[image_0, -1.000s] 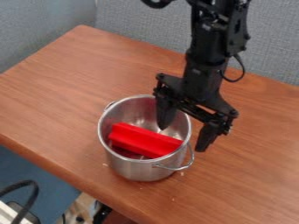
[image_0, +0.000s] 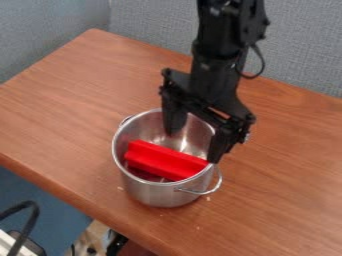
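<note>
A steel pot (image_0: 159, 193) with wire side handles stands on the wooden table near its front left edge. Inside it lies a red angular object (image_0: 163, 160), long and lying on its side. My black gripper (image_0: 197, 133) is over the pot's back half, open, with its near finger at the right rim and the other reaching down into the back of the pot. Nothing shows held between the fingers.
The wooden table (image_0: 281, 180) is clear to the right and at the back left. Grey walls stand behind it. Beyond the front left edge are a blue surface and black cables.
Over the last second my gripper has moved left from the pot's right side to over the pot. The pot and red object look unmoved.
</note>
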